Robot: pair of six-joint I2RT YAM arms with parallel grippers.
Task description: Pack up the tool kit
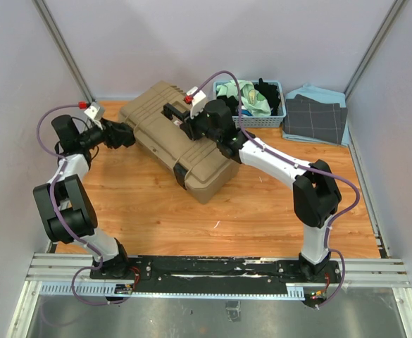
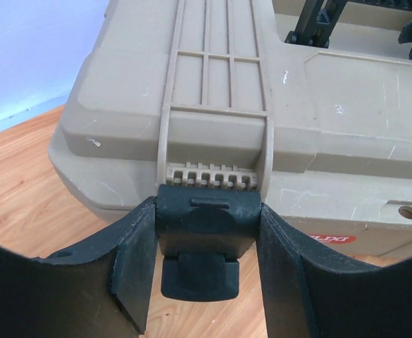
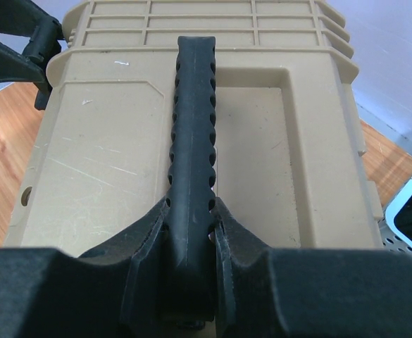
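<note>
A closed tan tool case [image 1: 160,127] lies slantwise on the table. Its carry handle [image 3: 193,127] runs between the fingers of my right gripper, which is shut on it. At the case's left end, my left gripper has one finger against each side of a black latch [image 2: 207,236]. The latch sits below the ribbed lid edge, its lower tab hanging free over the wood. In the top view a second black latch [image 1: 180,175] shows on the front side. What the case holds is hidden.
Behind the case on the right is a light blue basket [image 1: 265,122] of cloths. Folded dark and blue cloths [image 1: 315,117] lie beside it. The table front [image 1: 213,229] is mostly clear, apart from a small white scrap. Walls stand close on the left, back and right.
</note>
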